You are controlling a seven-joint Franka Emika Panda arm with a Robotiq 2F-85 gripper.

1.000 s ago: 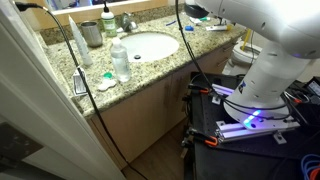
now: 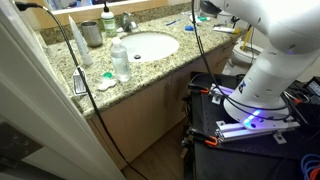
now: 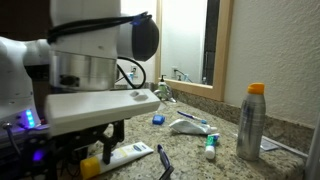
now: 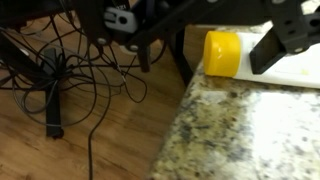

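In the wrist view my gripper is open, its dark fingers wide apart at the top. A white tube or bottle [image 4: 295, 72] with a yellow cap [image 4: 224, 53] lies on the speckled counter; the right finger overlaps its white body from above, and contact cannot be told. From exterior view 2, the white bottle [image 3: 127, 154] lies at the counter's near end, its yellow cap [image 3: 91, 167] just below my gripper's dark parts. The fingertips are largely hidden there. In exterior view 1 the gripper cannot be made out.
A black slim object [image 3: 165, 163], a green-capped tube [image 3: 210, 147], a white crumpled item [image 3: 190, 127] and a steel bottle with an orange cap [image 3: 252, 120] share the counter. A sink [image 2: 150, 46] and clear bottle [image 2: 121, 60] stand farther along. Cables [image 4: 75, 75] hang beside the edge.
In exterior view 1, the hanging cable at the arm has shifted right compared with a second ago. The objects around the sink look unmoved.
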